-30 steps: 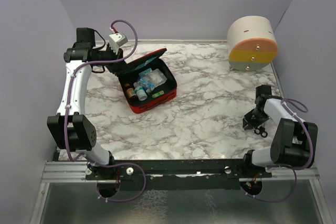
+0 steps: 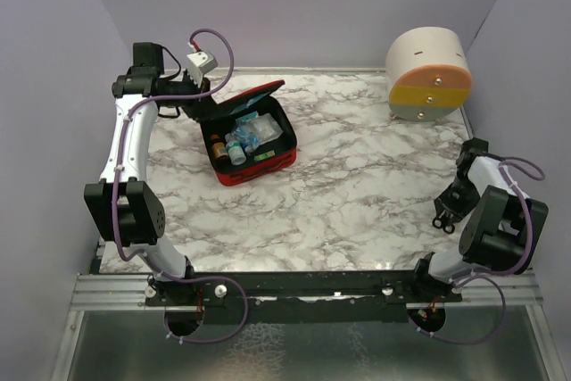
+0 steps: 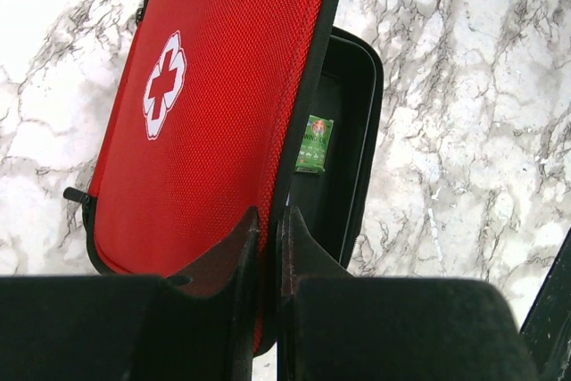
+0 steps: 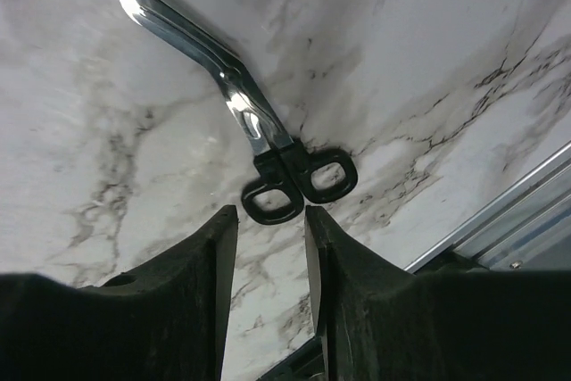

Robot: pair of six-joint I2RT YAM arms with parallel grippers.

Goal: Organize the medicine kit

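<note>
The red medicine kit [image 2: 259, 170] stands open at left of centre, with bottles, blue and clear packs and a green box [image 3: 312, 144] inside. My left gripper is shut on the edge of its tilted lid [image 3: 210, 86]. At the right edge, bandage scissors [image 4: 285, 171] with black handles lie flat on the marble. My right gripper is open just beside the handles, nothing between its fingers.
A white rounded cabinet [image 2: 426, 78] with coloured drawers stands at the back right. The marble table [image 2: 357, 185] is clear across the middle. Walls bound both sides.
My left arm has shifted slightly, moving the lid back a little.
</note>
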